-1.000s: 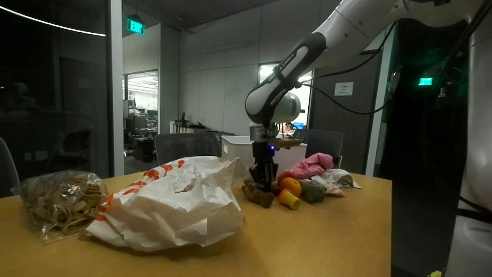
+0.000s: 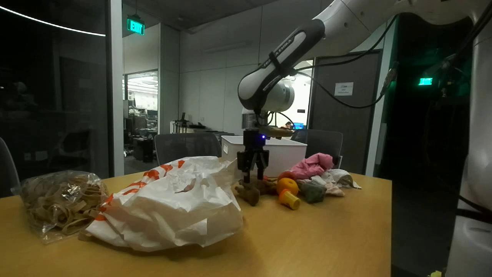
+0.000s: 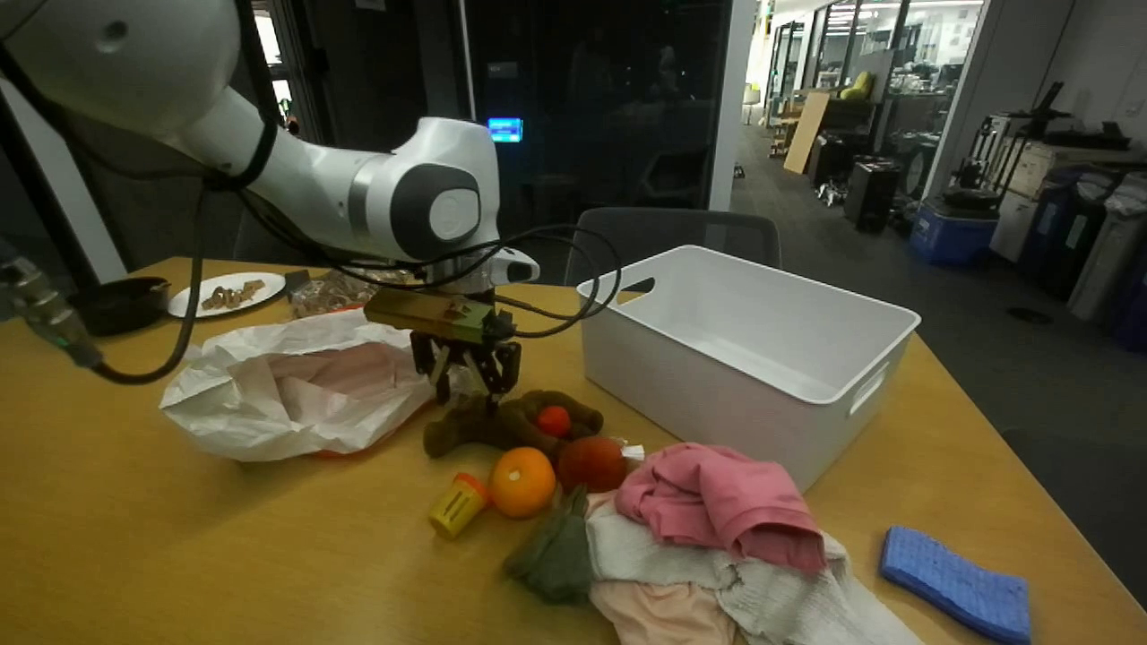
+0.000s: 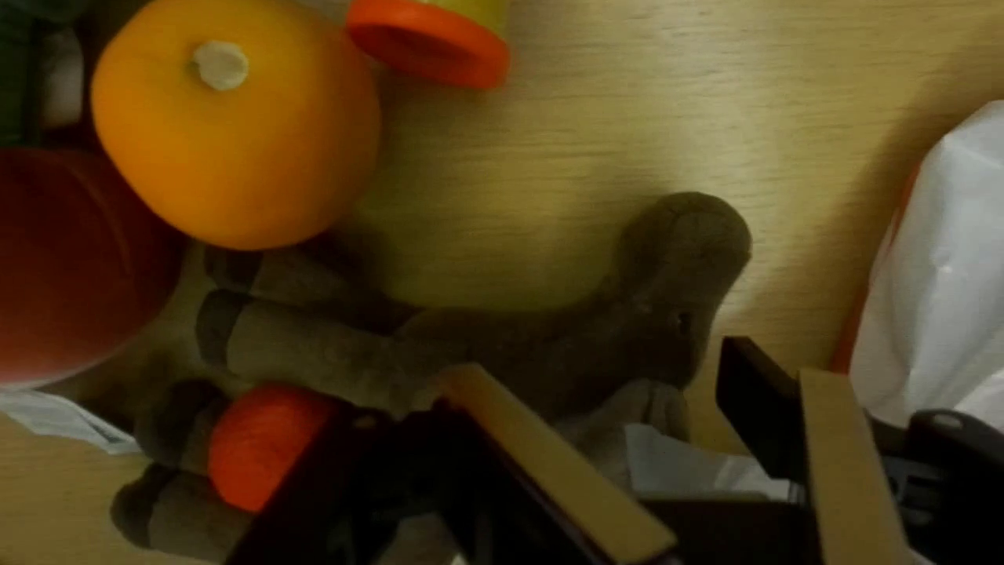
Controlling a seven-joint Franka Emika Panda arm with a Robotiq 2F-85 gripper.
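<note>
A brown plush animal [image 3: 473,428] with dark feet lies on its side on the table. Its snout and legs show in the wrist view, where part of the plush body [image 4: 527,348] passes under a finger. My gripper [image 2: 253,177] points straight down just over it. In the wrist view the two finger pads [image 4: 847,461] stand well apart, with part of the toy and a white tag [image 4: 696,466] visible below the gap; nothing appears clamped. A small red ball [image 3: 554,420] rests against the plush.
An orange [image 3: 523,482], a red fruit [image 3: 591,464], a yellow tub [image 3: 459,506] and heaped cloths [image 3: 715,505] crowd one side. A white plastic bag [image 2: 184,207] flanks the other. Behind stands an empty white bin [image 3: 699,403]. The table's near part is clear in exterior view 1.
In exterior view 1, my gripper has risen a little and shifted left, and its fingers have spread apart. The plush toy also lies slightly farther left than before.
</note>
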